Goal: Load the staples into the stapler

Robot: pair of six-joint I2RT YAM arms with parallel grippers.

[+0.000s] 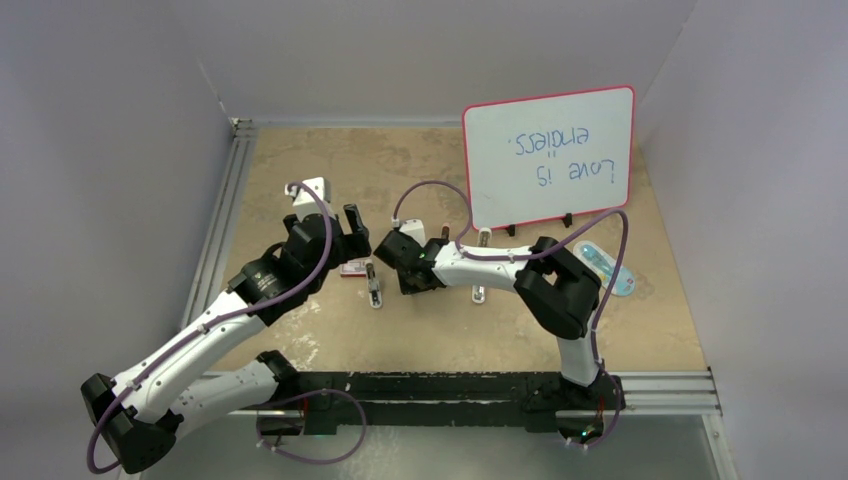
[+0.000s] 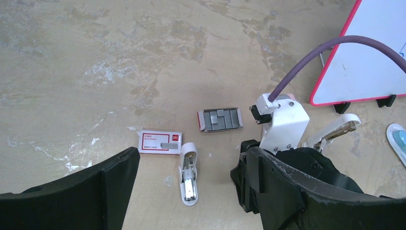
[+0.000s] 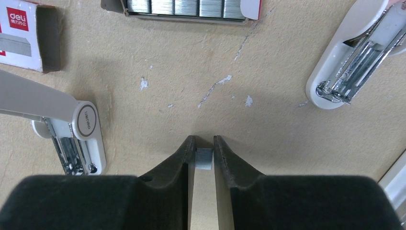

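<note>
In the right wrist view, my right gripper is shut on a small silvery staple strip [image 3: 204,159], held upright between its fingertips over bare table. To the left in that view stands one opened white stapler [image 3: 98,139], its magazine exposed. Another opened stapler [image 3: 330,81] lies at the upper right. At the top edge is the open tray of staple strips [image 3: 186,8]. My left gripper is open, raised well above the table, with nothing between its fingers. Below it the left wrist view shows the first stapler [image 2: 188,179] beside the staple box sleeve [image 2: 160,142].
A whiteboard [image 1: 550,155] with handwriting stands at the back right. A blue-and-white item [image 1: 605,270] lies on the right side. The table [image 1: 330,150] is clear at the back left and along the front.
</note>
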